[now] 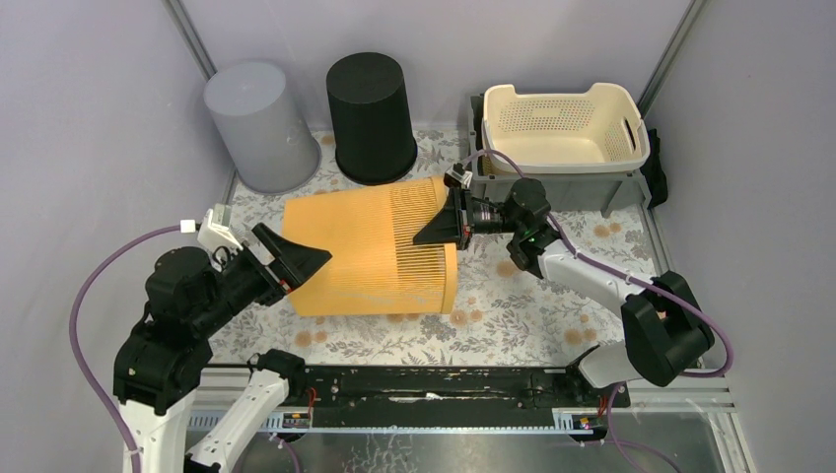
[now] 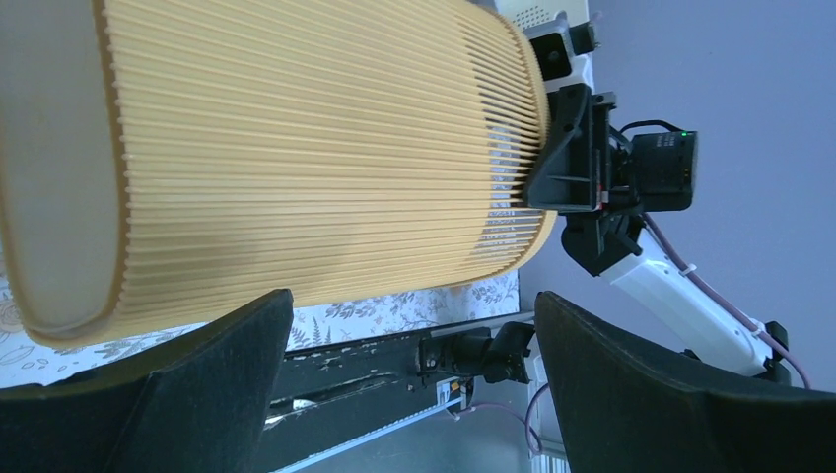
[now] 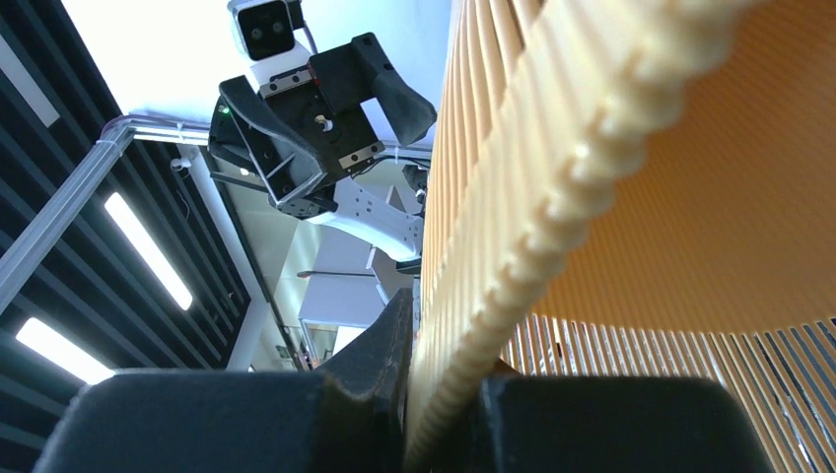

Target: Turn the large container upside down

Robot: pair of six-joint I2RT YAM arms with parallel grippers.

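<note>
The large yellow ribbed container (image 1: 350, 251) is held up on its side in mid-scene, its slotted band to the right. My right gripper (image 1: 444, 232) is shut on the slotted wall near that right end; in the right wrist view the ribbed wall (image 3: 522, 217) fills much of the frame between its fingers. My left gripper (image 1: 302, 266) is open at the container's left end; in the left wrist view the container's end (image 2: 59, 197) sits beyond the open fingers.
An upright grey bin (image 1: 258, 128) and a black bin (image 1: 370, 113) stand at the back. A cream basket (image 1: 557, 143) rests on a grey crate (image 1: 557, 192) at back right. Side walls bound the floral surface.
</note>
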